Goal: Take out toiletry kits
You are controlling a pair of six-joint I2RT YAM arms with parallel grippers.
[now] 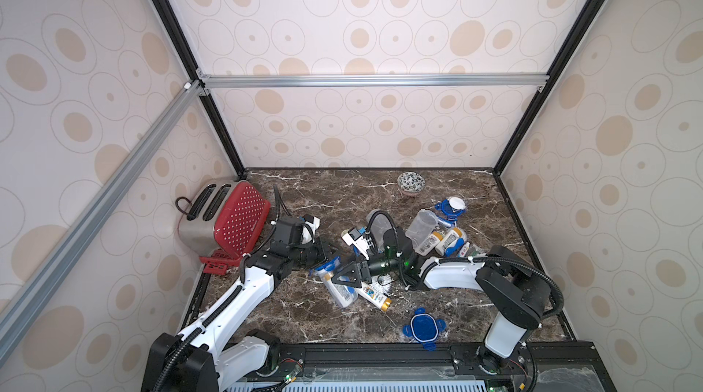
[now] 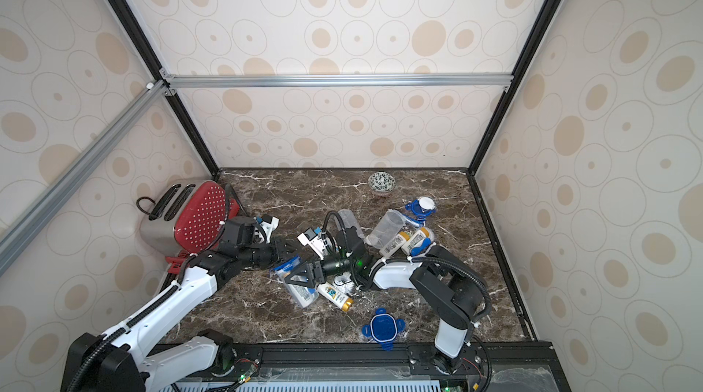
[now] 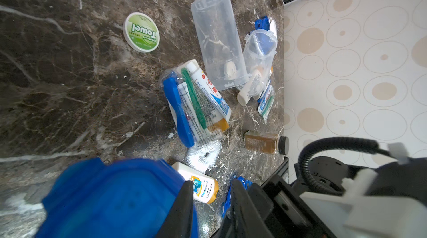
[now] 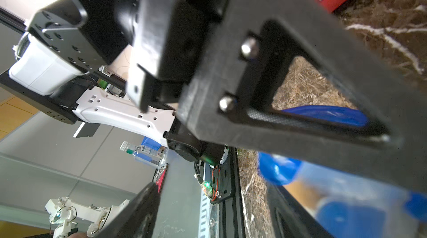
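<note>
A clear container (image 1: 341, 291) with a blue lid (image 3: 120, 198) is tilted over at the front middle, beside both grippers. In the left wrist view the lid fills the lower left, against or just behind one finger; contact is unclear. My left gripper has a gap between its fingers. Low over the container, my right gripper is open, its fingers well apart and nothing between them. In the right wrist view the container is blurred behind a finger. A clear pack of toothbrushes and toothpaste (image 3: 195, 100) lies farther back, with a white bottle (image 3: 200, 182) nearer.
An empty clear box (image 3: 218, 38), a green towel tin (image 3: 141, 32) and a brown bottle (image 3: 262, 142) lie about. A red toaster (image 1: 238, 220) stands at the left, a patterned bowl (image 1: 410, 183) at the back. Another blue lid (image 1: 424, 327) lies at the front.
</note>
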